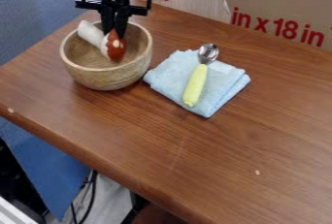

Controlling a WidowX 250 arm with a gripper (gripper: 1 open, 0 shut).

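A light wooden bowl (107,73) stands at the upper left of the table. In it are a white roll-shaped item (88,33) and an orange-red item with white spots (115,48). My black gripper (115,27) reaches down from the top into the bowl, at these items; whether its fingers are closed on one is unclear. To the right, a spoon with a pale yellow handle (196,85) and a metal head lies on a folded light blue cloth (227,87).
The wooden table (220,170) is bare across the front and right. Its left edge drops to a blue surface. A cardboard panel with red lettering (273,5) stands along the back.
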